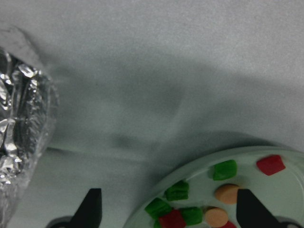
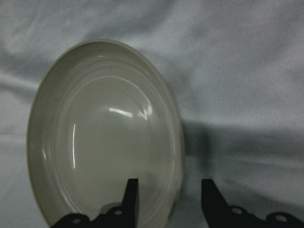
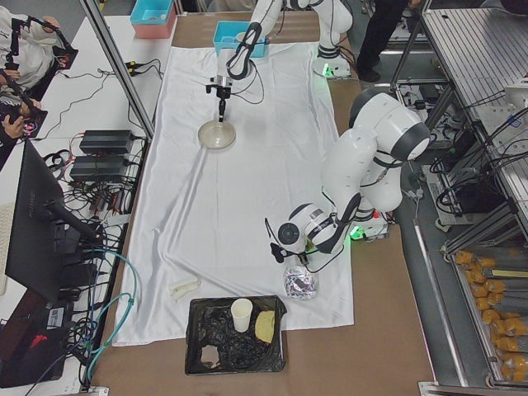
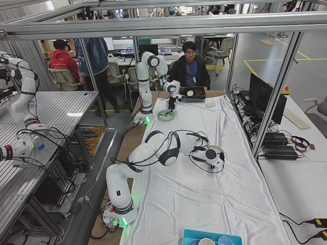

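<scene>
A beige oval plate lies on the white cloth. My right gripper is open over the plate's rim, one finger inside and one outside, nothing visible between them. My left gripper is open over the rim of a pale green plate holding several green, red and orange pieces. A crinkled foil-like silver item lies beside that plate.
A black tray with a cup and a yellow item stands at one end of the table, a blue bin at the other. A small pale item lies on the cloth. The middle is largely clear.
</scene>
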